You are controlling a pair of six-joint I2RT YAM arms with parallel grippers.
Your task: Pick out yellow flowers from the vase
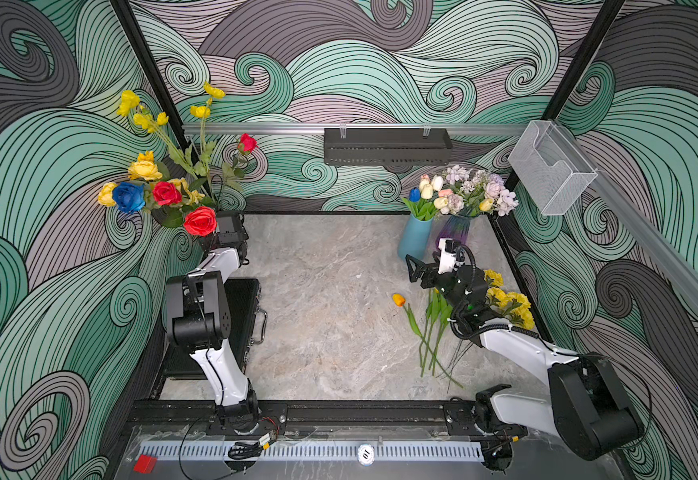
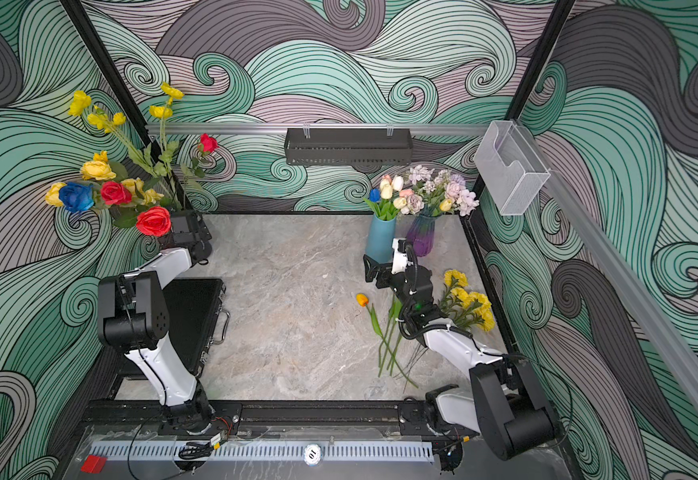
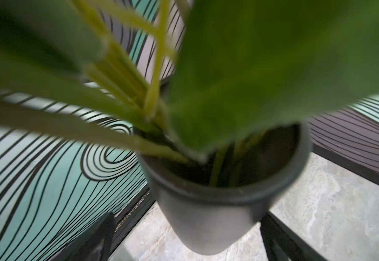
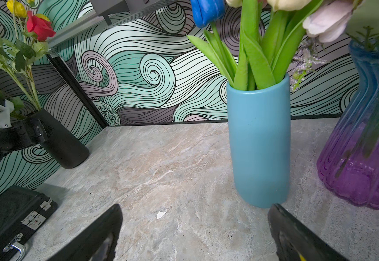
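Yellow flowers (image 1: 144, 169) stand with red and blue roses in a black vase (image 3: 206, 217) at the back left; the left wrist view shows its rim, stems and big blurred leaves up close. My left gripper is open, its fingers low on either side of the vase's body. My right gripper is open on the right, facing a blue vase (image 4: 259, 143) of tulips, with nothing between its fingers. Yellow flowers (image 2: 469, 300) and an orange tulip (image 2: 362, 299) lie on the table at the right, partly behind the right arm.
A purple glass vase (image 4: 354, 174) of pale flowers stands right of the blue vase. A black case (image 1: 205, 360) lies at front left. The middle of the marble table (image 1: 325, 320) is clear. A rail with baskets runs along the walls.
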